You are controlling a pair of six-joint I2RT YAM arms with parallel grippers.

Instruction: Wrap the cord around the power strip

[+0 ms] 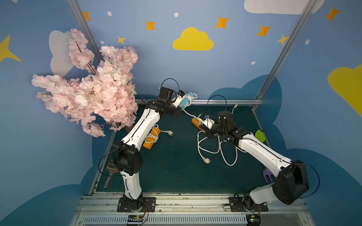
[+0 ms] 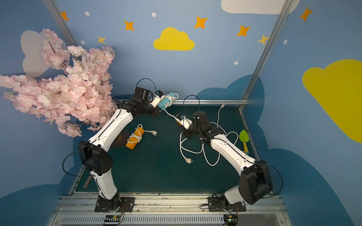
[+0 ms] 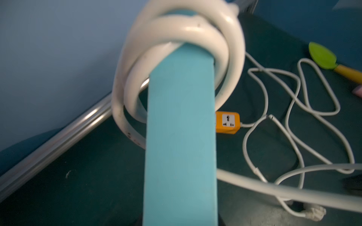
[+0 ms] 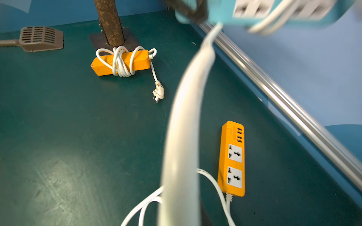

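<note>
The blue power strip (image 1: 184, 103) is held tilted up near the back rail by my left gripper (image 1: 178, 103), which is shut on it. Several loops of white cord (image 3: 177, 30) circle the strip's far end in the left wrist view. From the strip the cord (image 4: 184, 124) runs taut toward my right gripper (image 1: 204, 124), lower and to the right, and fills the middle of the right wrist view. That gripper appears shut on the cord, though its fingertips are hidden there. The strip's socket face (image 4: 254, 7) shows at the top edge of the right wrist view.
An orange strip (image 4: 231, 158) lies under the right gripper, loose white cord (image 3: 294, 98) tangled beside it. Another orange strip (image 1: 151, 137), cord wound round it, lies left. Pink blossoms (image 1: 101, 86) crowd the left arm. The front middle of the mat (image 1: 177, 169) is clear.
</note>
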